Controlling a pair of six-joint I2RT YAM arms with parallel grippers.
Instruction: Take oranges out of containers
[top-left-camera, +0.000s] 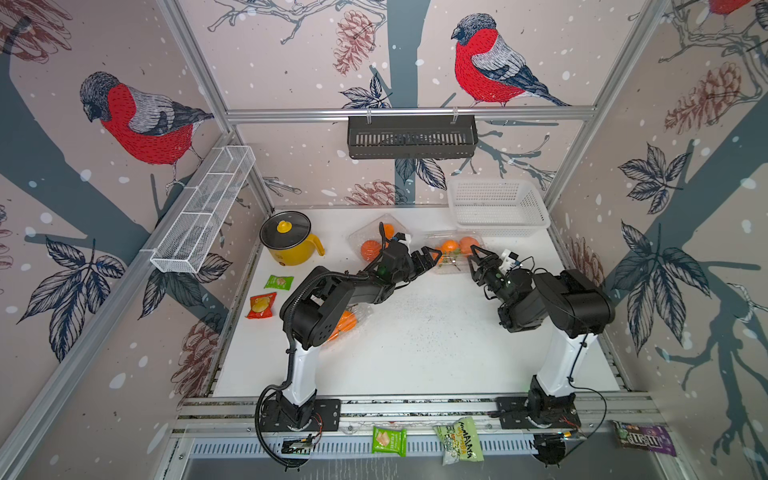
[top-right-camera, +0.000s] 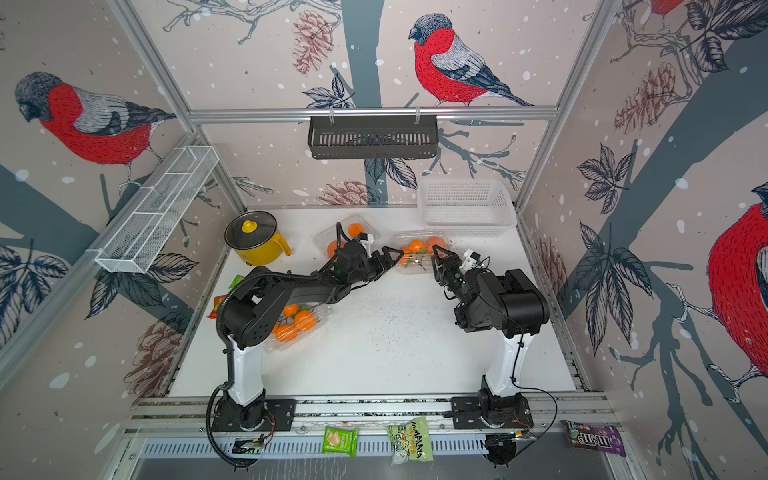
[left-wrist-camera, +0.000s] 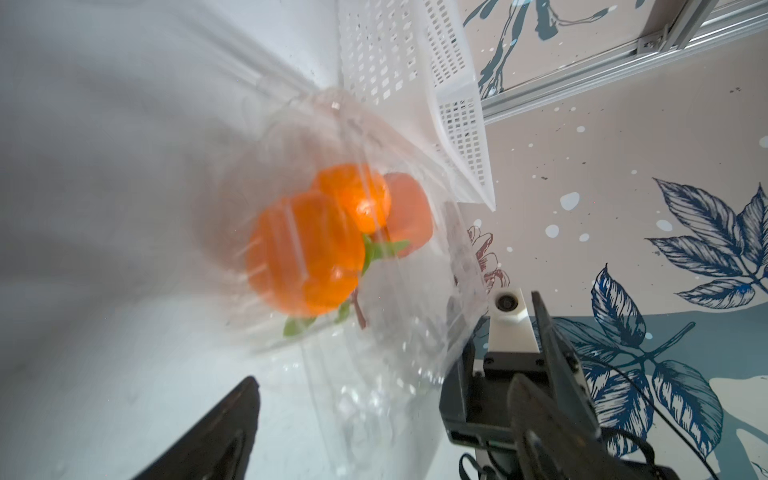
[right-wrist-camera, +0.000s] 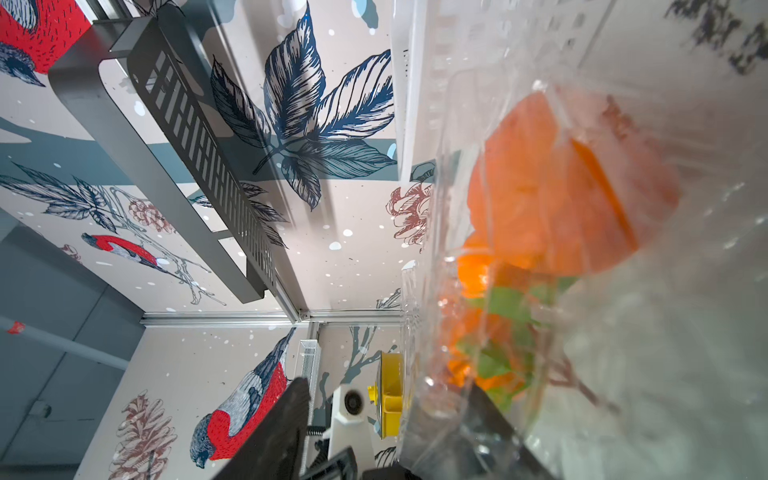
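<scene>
A clear container with oranges and green leaves (top-left-camera: 449, 246) stands at back centre, between my grippers; the right wrist view shows it very close. My left gripper (top-left-camera: 425, 256) is open at its left side, with the container in front of its fingers in the left wrist view. My right gripper (top-left-camera: 478, 260) is shut on the container's right side. A second clear container with oranges (top-left-camera: 369, 250) stands behind my left arm; a third (top-right-camera: 294, 326) lies at front left, partly hidden by that arm.
A white basket (top-left-camera: 496, 208) stands at the back right. A yellow pot (top-left-camera: 289, 248) and two snack packets (top-left-camera: 261, 305) are at the left. A dark rack (top-left-camera: 412, 140) hangs on the back wall. The front middle of the table is clear.
</scene>
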